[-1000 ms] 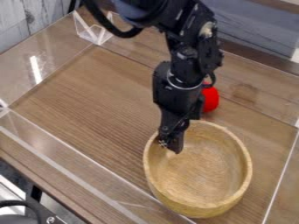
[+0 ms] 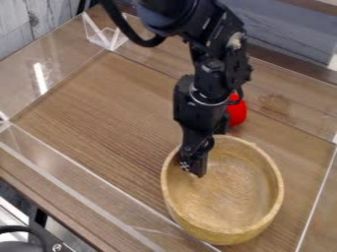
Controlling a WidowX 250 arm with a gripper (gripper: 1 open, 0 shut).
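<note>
The black gripper (image 2: 198, 157) hangs from the arm over the back-left rim of a tan oval bowl (image 2: 227, 197), its fingers open and pointing down. The bowl is empty as far as it shows. A red object (image 2: 237, 112) lies behind the gripper to the right, partly hidden by it.
The wooden table (image 2: 93, 118) is clear on the left and middle. A clear plastic item (image 2: 108, 30) sits at the far upper left. A dark cable or part shows at the bottom-left edge.
The arm has shifted very slightly, with the gripper staying above the bowl's rim. The bowl and red object are unmoved.
</note>
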